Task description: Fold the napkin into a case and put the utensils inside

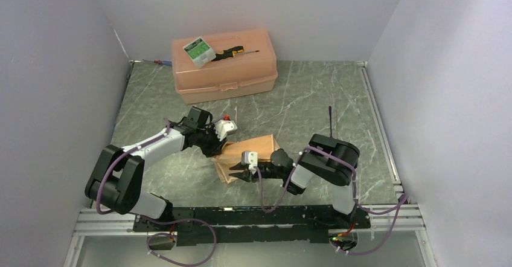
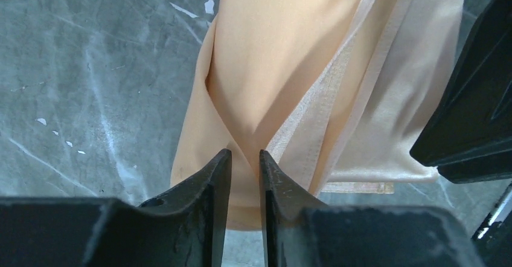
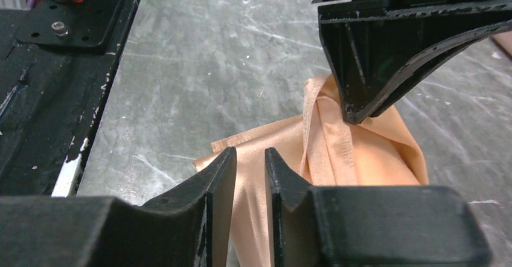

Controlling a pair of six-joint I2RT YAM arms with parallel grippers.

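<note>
The peach napkin (image 1: pixel 250 146) lies folded on the grey table, with narrow pleats and a turned-up edge at its left end in the top view. My left gripper (image 1: pixel 217 150) is over that left end; in the left wrist view its fingertips (image 2: pixel 244 155) are close together at a fold, and whether cloth is between them is unclear. My right gripper (image 1: pixel 238 172) is low over the napkin's near part; in the right wrist view its fingertips (image 3: pixel 250 155) stand slightly apart over the cloth. I see no utensils on the napkin.
A pink toolbox (image 1: pixel 223 83) with a screwdriver (image 1: pixel 232 52) and a small white-green pack (image 1: pixel 199 51) on its lid stands at the back. Grey walls enclose the sides. The back right of the table (image 1: pixel 326 92) is clear.
</note>
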